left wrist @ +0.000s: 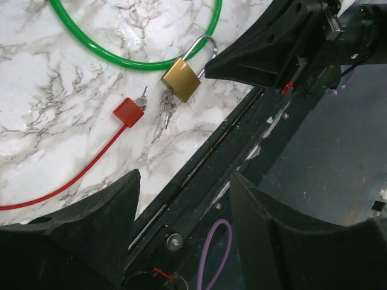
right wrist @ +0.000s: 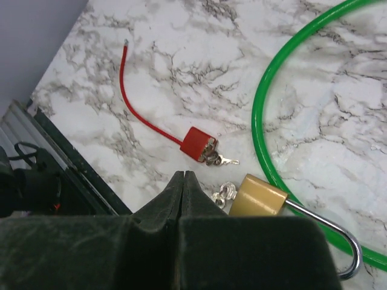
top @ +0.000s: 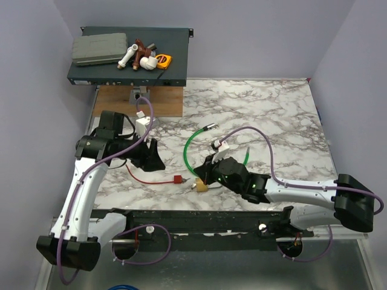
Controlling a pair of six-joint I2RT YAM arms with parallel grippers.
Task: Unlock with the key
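Note:
A brass padlock (left wrist: pixel 180 78) with a steel shackle lies near the table's front, with small keys (left wrist: pixel 168 106) beside it. Left of it lies a red padlock (right wrist: pixel 198 144) on a red cable, keys at its body. My left gripper hangs above the left part of the table, fingers apart, nothing between them. My right gripper is shut with nothing between its fingers, held above the brass padlock; in the left wrist view it appears just right of the shackle.
A green hose (top: pixel 188 148) curves behind the padlocks. A dark shelf (top: pixel 127 75) with tools and a case stands at the back left over a wooden board (top: pixel 169 103). The back right marble is clear.

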